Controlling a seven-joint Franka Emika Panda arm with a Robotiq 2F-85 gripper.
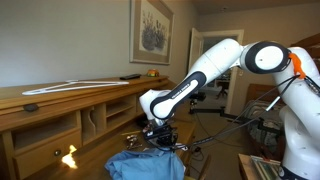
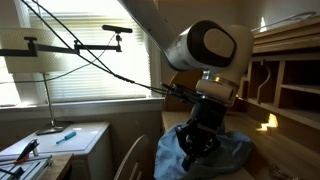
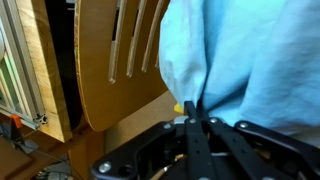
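Note:
A light blue cloth (image 1: 145, 165) lies draped low in front of the wooden desk. My gripper (image 1: 156, 138) is right over it, pointing down. In the wrist view the blue cloth (image 3: 245, 60) fills the upper right, and one fold narrows down to my gripper, which is shut on it. The dark hardware hides most of the pinch itself. From the other side, the cloth (image 2: 230, 152) spreads around and behind my gripper (image 2: 196, 150). A wooden chair back with slots (image 3: 100, 70) stands beside the cloth.
The desk's raised shelf (image 1: 90, 92) with cubbyholes runs behind the arm, a white hanger (image 1: 75, 88) on top. In the second exterior view, the chair (image 2: 133, 155) stands close left of the cloth, and a white cabinet (image 2: 85, 150) stands farther left. A loose cable crosses near the arm.

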